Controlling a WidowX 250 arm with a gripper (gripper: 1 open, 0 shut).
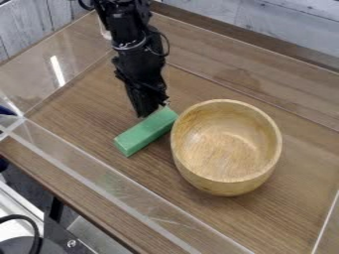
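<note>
A black robot arm reaches down from the top of the view, its gripper (153,103) low over the table, just above the upper end of a green rectangular block (143,134). The gripper looks shut, with nothing visible between its small, dark fingertips. The block lies flat at a slant, beside the left side of a round tan wooden bowl (225,144), which looks empty.
The wooden table (259,50) is mostly clear behind the bowl and to the left of the block. A clear strip runs along the front-left edge, with a black cable (20,223) at the lower left corner.
</note>
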